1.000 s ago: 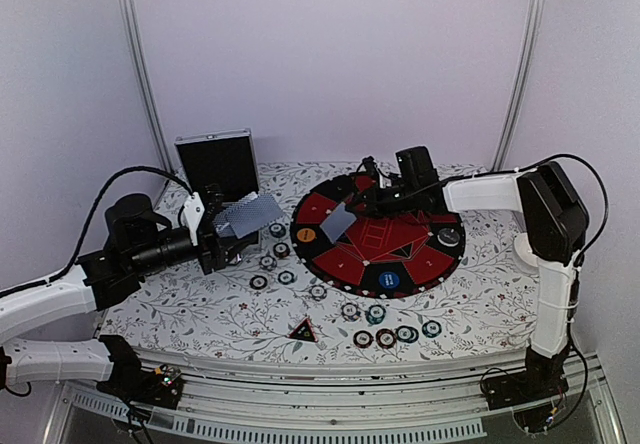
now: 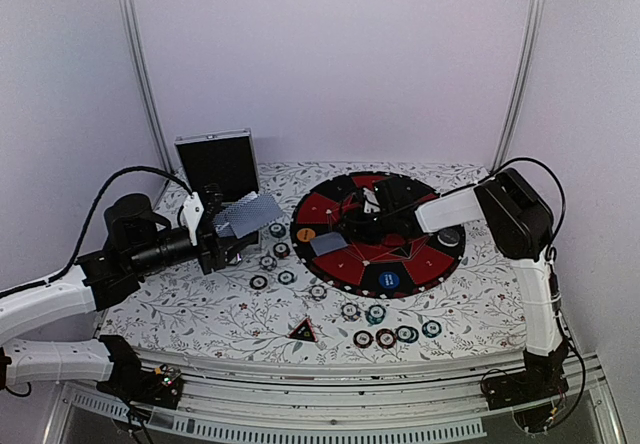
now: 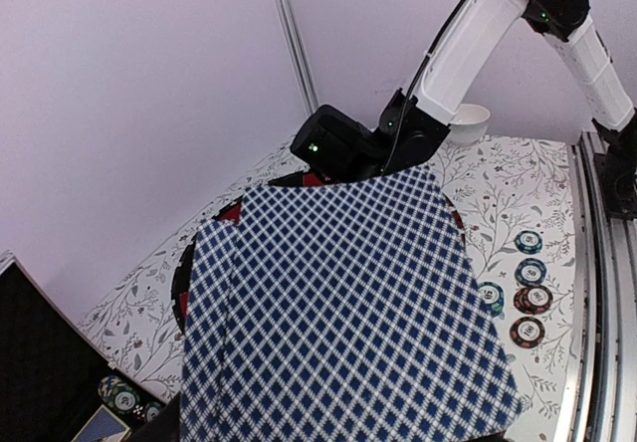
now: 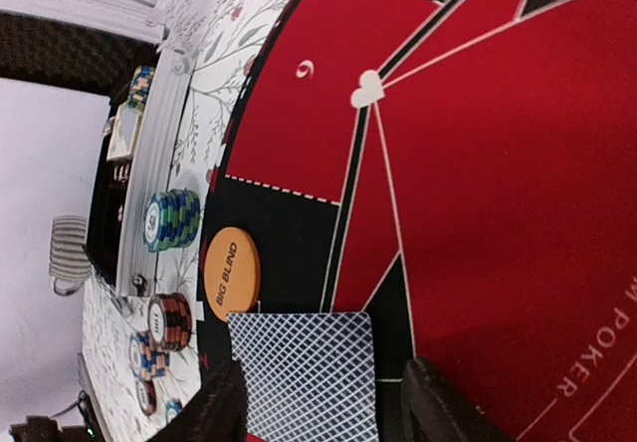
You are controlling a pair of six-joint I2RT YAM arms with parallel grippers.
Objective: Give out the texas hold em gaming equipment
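Observation:
Blue-and-white checked cards [image 3: 338, 303] fill much of the left wrist view, fanned slightly, with my left gripper [image 2: 212, 234] shut on them; its fingers are mostly hidden behind them. They hang above the table on the left side. Another checked card [image 4: 309, 374] lies on the round red-and-black poker mat [image 2: 425, 267], next to the orange big blind button [image 4: 232, 271]. My right gripper stands part open over that card, one finger [image 4: 221, 407] over its left edge and the other just past its right edge.
An open black case [image 2: 217, 169] stands at the back left. Several chips [image 2: 386, 338] lie along the front, with more chips and a triangular marker [image 2: 303, 331] left of them. A blue button [image 2: 388, 280] sits on the mat's front.
My right gripper has moved left and towards the front over the mat, the card shifting the same way and turning. The left arm and its cards have stayed put.

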